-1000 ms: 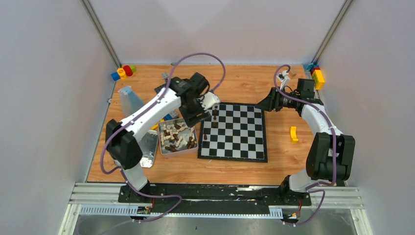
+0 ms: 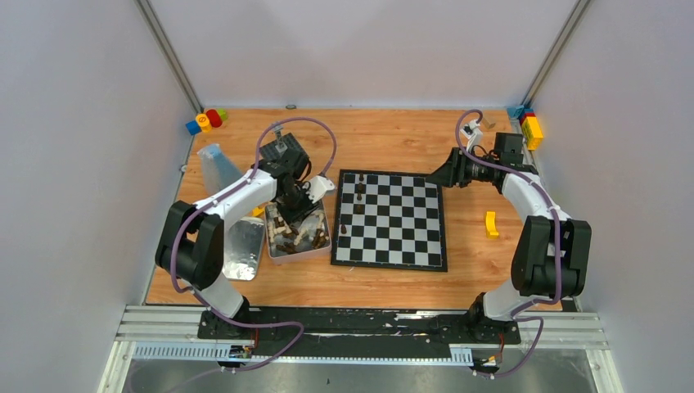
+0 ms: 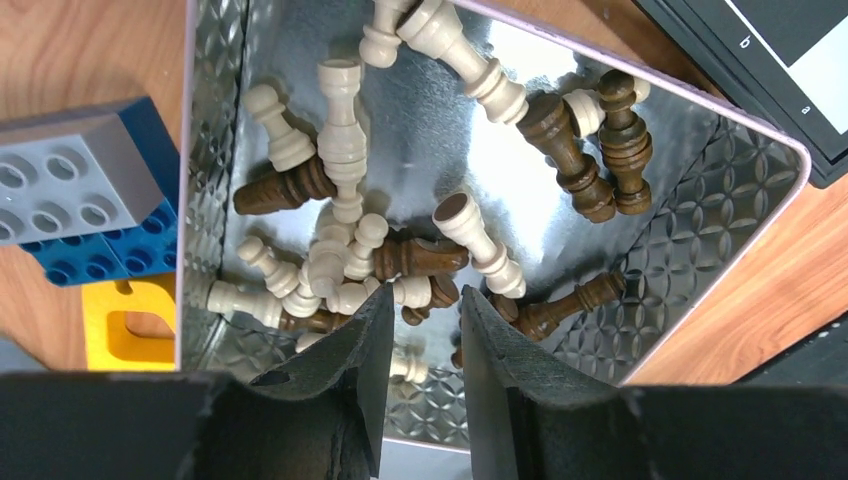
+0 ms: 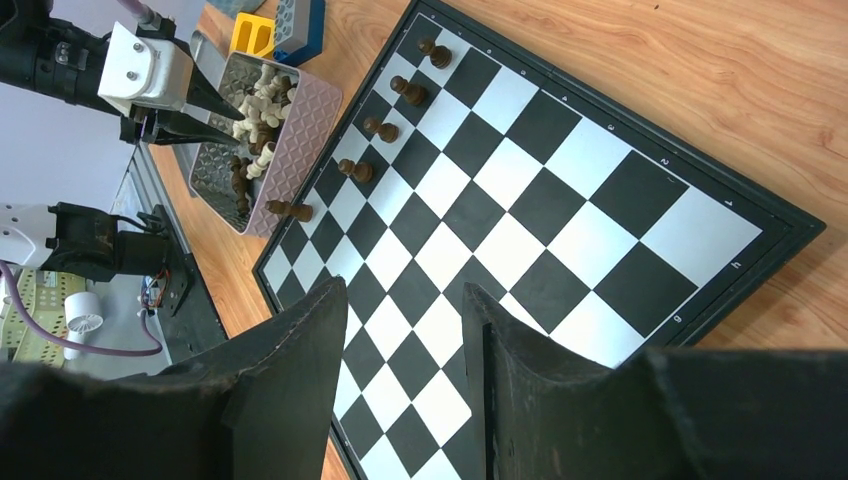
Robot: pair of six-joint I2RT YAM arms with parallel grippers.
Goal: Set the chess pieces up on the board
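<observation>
The chessboard [image 2: 391, 219] lies mid-table with a few brown pieces along its left side; the right wrist view shows a brown pawn [image 4: 388, 131] among several standing in a row. Left of the board is a box [image 2: 299, 255] of mixed cream and brown pieces. Over that box my left gripper points down, its fingers apart with nothing gripped. Beneath the fingertips are a lying brown piece [image 3: 420, 258] and a cream piece [image 3: 480, 245]. Beyond the board's upper right corner, my right gripper is open and empty, facing across the board.
Toy bricks [image 3: 90, 190] and a yellow block [image 3: 130, 325] sit against the box's far side. A metal tray [image 2: 243, 248] and a clear bag [image 2: 217, 168] lie further left. A yellow piece [image 2: 491, 224] rests right of the board. The far table middle is bare.
My left arm has swung left from the board's upper left edge to over the box of pieces. My right arm looks nearly still.
</observation>
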